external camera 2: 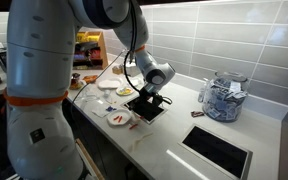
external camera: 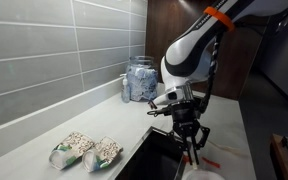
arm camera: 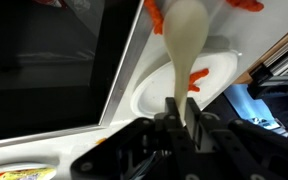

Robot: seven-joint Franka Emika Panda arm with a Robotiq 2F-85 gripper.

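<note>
In the wrist view my gripper is shut on a pale, spoon-like utensil (arm camera: 187, 35), its rounded end pointing away from the fingers. Below and beside it lies a white plate (arm camera: 224, 62) with a red-orange piece (arm camera: 196, 78) on it. From the first exterior side, the gripper (external camera: 192, 158) points down near the dark basin (external camera: 156, 160) and the white plate (external camera: 202, 174) at the bottom edge. The second exterior view shows the plate (external camera 2: 118, 118) left of the arm, but the held utensil is too small there to make out.
Two patterned cans (external camera: 70, 150) lie on the counter at left. A glass jar (external camera: 142, 78) stands by the wall. Other red pieces (arm camera: 154, 14) are scattered beside the basin. A second dark opening (external camera 2: 216, 150) sits in the counter, with bare surface around it.
</note>
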